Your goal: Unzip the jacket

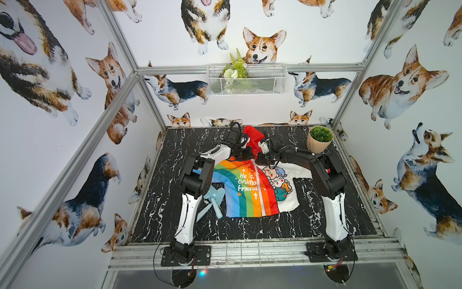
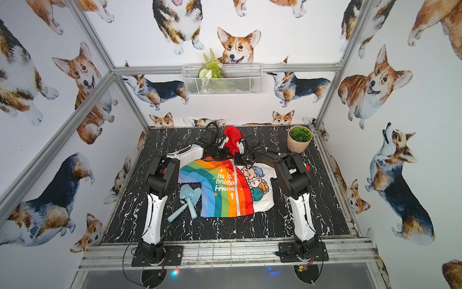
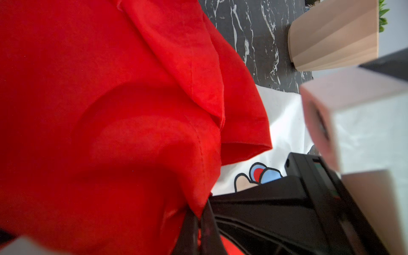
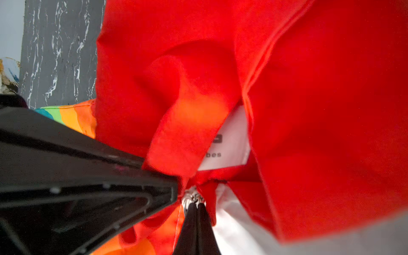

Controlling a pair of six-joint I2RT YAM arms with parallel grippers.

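Observation:
The rainbow-and-white jacket [image 1: 240,192] lies flat on the table, its red hood [image 1: 252,136] toward the back. Down its front runs a pale zipper line [image 1: 260,190]. At the neck, my left gripper is shut, with red cloth gathered to a point between its tips. Close beside it, my right gripper is also shut; no cloth shows between its fingers. Its tips stand against the silvery zipper pull [image 4: 192,196] at the collar, just below the white label [image 4: 225,146]. The grippers' own bodies partly cover the neck in both top views.
Light-blue toy tools [image 2: 190,196] lie left of the jacket, near the left arm. A potted plant [image 1: 319,139] stands at the back right. On the rear wall hangs a wire basket [image 1: 269,85]. The table's front strip is clear.

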